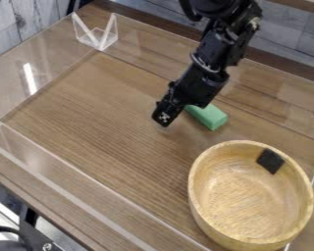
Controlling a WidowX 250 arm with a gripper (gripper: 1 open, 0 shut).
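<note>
My black gripper [165,112] hangs low over the middle of the wooden table, angled down to the left, and looks shut; nothing clearly shows between its fingers. Just right of it, partly behind the arm, a green block [207,118] lies on the table.
A large tan round bowl [249,203] with a black patch on its rim fills the lower right. A clear plastic stand with a V-shaped cut [94,31] stands at the back left. The left and middle of the wooden table [81,118] are clear.
</note>
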